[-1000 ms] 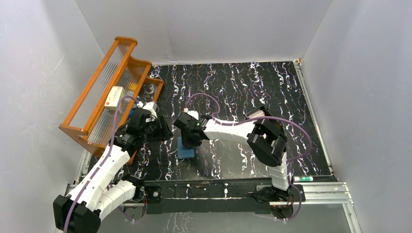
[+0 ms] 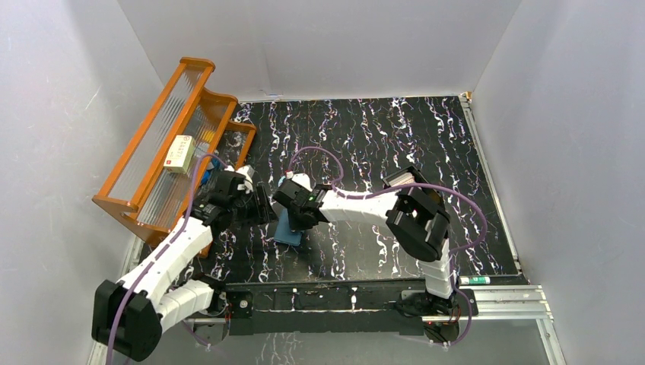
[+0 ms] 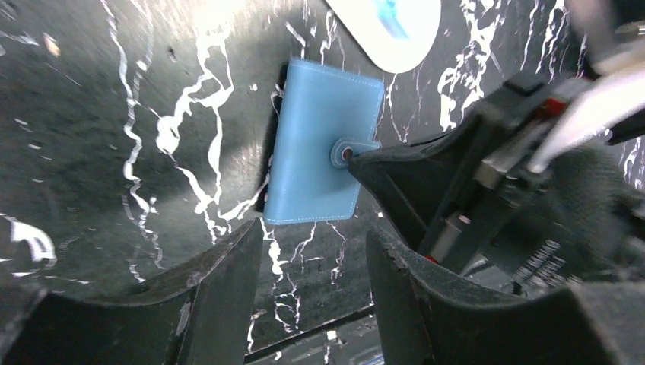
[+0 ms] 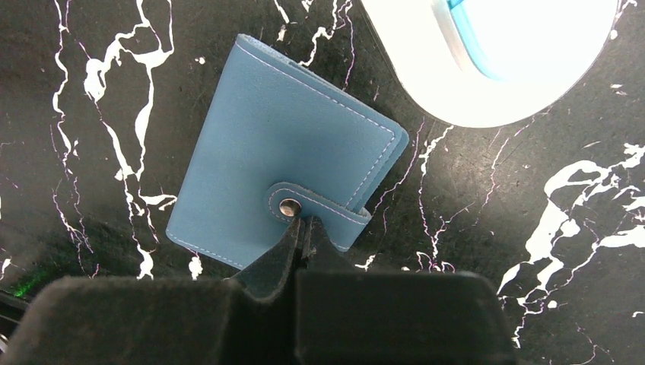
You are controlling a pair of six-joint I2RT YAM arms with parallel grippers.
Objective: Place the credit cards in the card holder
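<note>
The card holder is a closed blue wallet (image 4: 304,129) lying flat on the dark marbled table, its snap strap fastened across the right edge as far as shows. My right gripper is shut, its fingertips at the strap beside the metal snap, with nothing visible between them. To the wallet's left, my left gripper stands part open and empty, its fingers pointing at the wallet (image 3: 323,144). From above, the wallet (image 2: 287,232) is partly covered by the right gripper (image 2: 293,224). No loose credit cards can be made out.
A white rounded object with light blue inside (image 4: 487,99) lies close beyond the wallet. A wooden rack (image 2: 156,144) bearing a small box (image 2: 179,153) fills the left side. A dark open box (image 2: 407,176) stands behind the right arm. The table's back is clear.
My left gripper has moved slightly right, closer to the wallet. The wallet has turned a little and shifted slightly left under the right gripper.
</note>
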